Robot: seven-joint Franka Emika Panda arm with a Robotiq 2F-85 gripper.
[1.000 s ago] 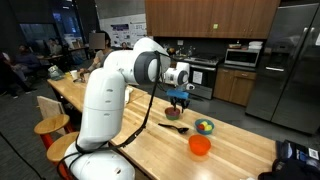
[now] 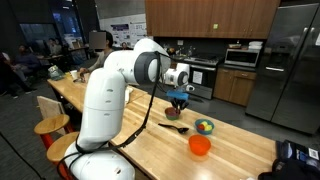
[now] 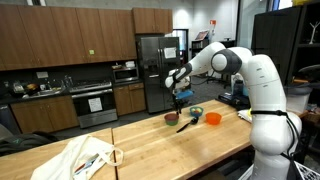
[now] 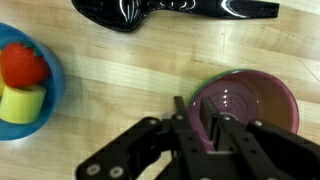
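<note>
A dark red bowl (image 4: 250,92) with a green outer edge lies at the lower right of the wrist view, partly covered by my gripper. Its two dark fingers stand a little apart, part open, and the bowl's left rim shows at the gap between them. Whether they touch the rim, I cannot tell. In exterior view 1 my gripper (image 2: 180,101) hangs right over the same bowl (image 2: 172,113), pointing down. The bowl (image 3: 171,118) also shows on the table in exterior view 2.
A black ladle (image 4: 200,8) lies near the bowl. Beyond it sits a blue bowl (image 4: 58,85) holding a strawberry (image 4: 22,65) and a yellow piece (image 4: 20,103). An orange bowl (image 2: 199,145) stands nearer the camera. The table's right side is largely clear.
My gripper has come down slightly toward the dark red bowl. The bowls and the ladle have stayed where they were.
</note>
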